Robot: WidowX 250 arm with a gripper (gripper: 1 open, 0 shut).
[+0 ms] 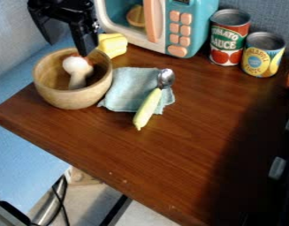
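Observation:
My black gripper hangs at the top left, above a wooden bowl; its fingers are dark and I cannot tell whether they are open or shut. In the bowl is a pale object with a red-and-white top. A yellow block stands behind the bowl. A spoon with a pale yellow handle lies on a light blue cloth to the bowl's right.
A toy microwave stands at the back. A tomato sauce can and a yellow-labelled can are at the back right. The front of the wooden table is clear.

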